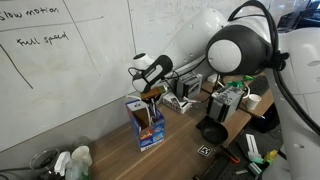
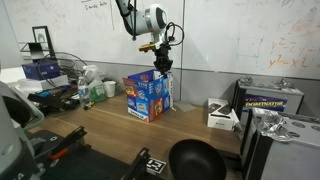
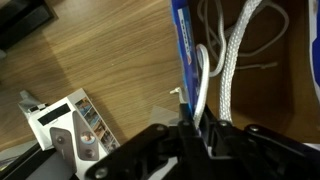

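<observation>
A blue and red cardboard box (image 2: 147,98) stands open-topped on the wooden table, also seen in exterior view 1 (image 1: 146,133). My gripper (image 2: 163,70) is right above the box's rim, pointing down. In the wrist view the gripper is shut on a white rope (image 3: 203,82), which runs between the fingertips. Another length of the rope (image 3: 237,45) passes beside it, with more lying loosely in the brown inside of the box. The box's blue wall edge (image 3: 184,35) reaches close to the fingers.
A black pan (image 2: 197,160) lies on the table in front, with grey toasters (image 2: 270,135) at the right. A white device (image 3: 78,130) sits near the box in the wrist view. Cups and bottles (image 2: 97,90) stand left of the box. Bare table lies between box and pan.
</observation>
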